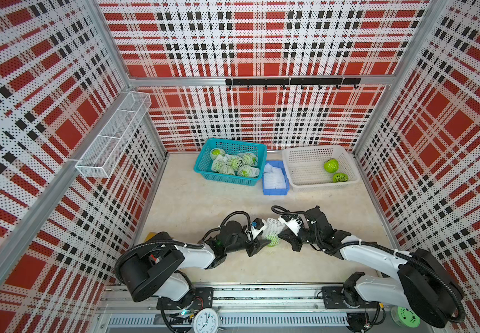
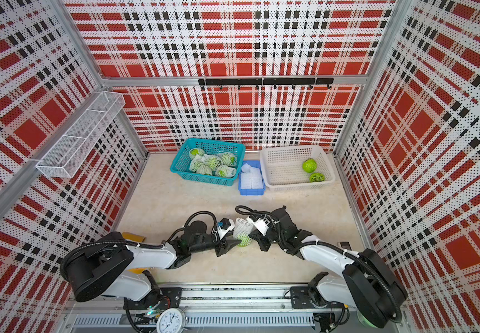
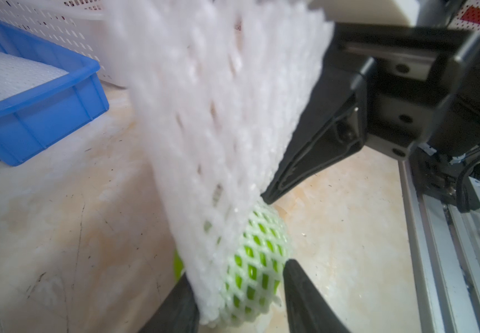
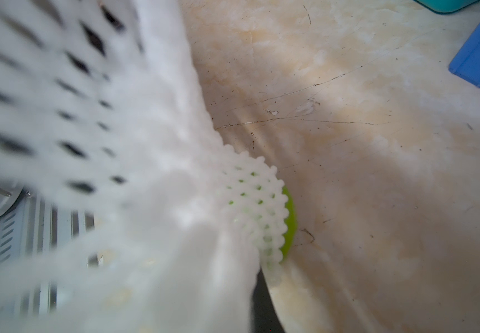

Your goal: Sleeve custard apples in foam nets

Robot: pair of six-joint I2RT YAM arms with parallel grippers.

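Observation:
One custard apple, bright green, stands on the table with a white foam net (image 1: 273, 226) around much of it. In the left wrist view the net rises tall above the fruit (image 3: 254, 260), and bare green shows low on its left side. My left gripper has its fingers apart, one at each side of the netted fruit, the left one touching the net. From the other side my right gripper (image 1: 282, 232) is shut on the net's edge, its black fingertips (image 3: 270, 194) just above the fruit. White net covers most of the right wrist view and hides that gripper's fingertips.
Behind stand a teal basket (image 1: 201, 171) of netted fruit, a blue tray (image 1: 275, 192) of foam nets and a white basket (image 1: 306, 176) with two bare custard apples (image 1: 331, 165). Open table lies between them and the arms.

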